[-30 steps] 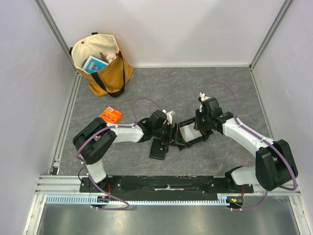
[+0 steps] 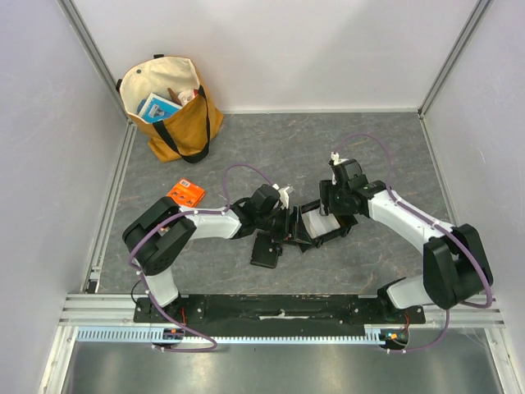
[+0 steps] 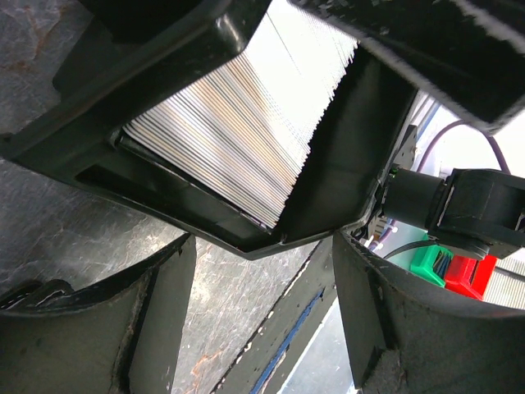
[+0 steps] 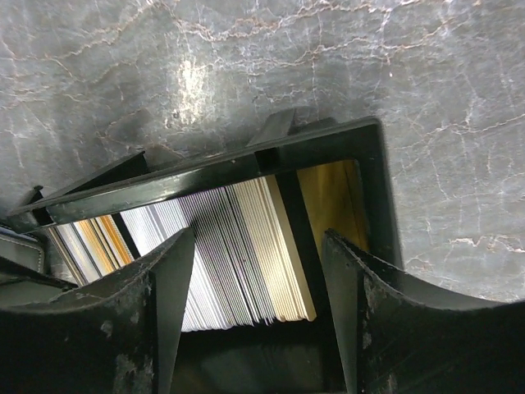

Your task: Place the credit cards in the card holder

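The black card holder is packed with rows of cards, mostly white, with some cream and orange ones in the right wrist view. My left gripper is open at the holder's left end, its fingertips around its edge. My right gripper is part open over the holder, fingertips just above the cards; whether they touch cannot be told. An empty dark slot lies along the holder's side in the right wrist view.
A black flat object lies below the left gripper. An orange card pack lies at left, and a yellow tote bag at the back left. The grey floor behind the holder is clear.
The right arm has shifted slightly left over the holder. The left arm and the holder look unchanged.
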